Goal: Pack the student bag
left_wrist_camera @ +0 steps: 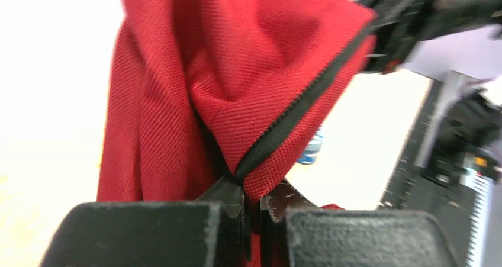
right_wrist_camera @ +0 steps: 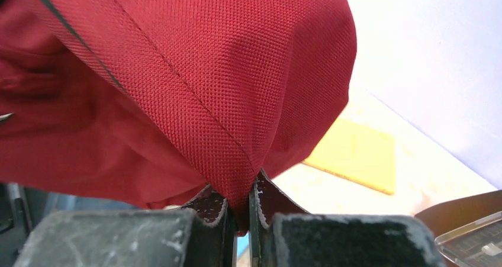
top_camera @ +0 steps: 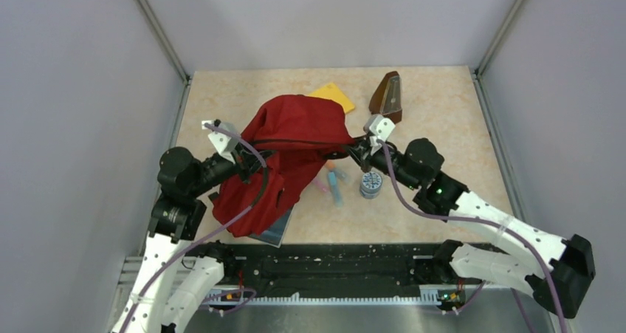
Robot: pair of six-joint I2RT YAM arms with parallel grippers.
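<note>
The red bag (top_camera: 299,122) hangs between both arms above the left-middle of the table, its dark zipper edge running from one gripper to the other. My left gripper (top_camera: 258,163) is shut on the bag's rim; its wrist view shows red fabric (left_wrist_camera: 263,181) pinched beside the black zipper (left_wrist_camera: 302,104). At the bag's right corner my right gripper (top_camera: 356,148) is shut too, with a fold of red cloth (right_wrist_camera: 228,160) between its fingers. The inside of the bag is hidden from above. A yellow folder-like item (top_camera: 334,95) lies partly behind the bag.
A brown metronome-like object (top_camera: 387,97) stands at the back right. A round blue-white tin (top_camera: 370,184) sits below the right gripper, with a light-blue item (top_camera: 335,189) and a pink one (top_camera: 320,184) to its left. A dark flat item (top_camera: 274,231) shows under the bag. Table's right side is otherwise clear.
</note>
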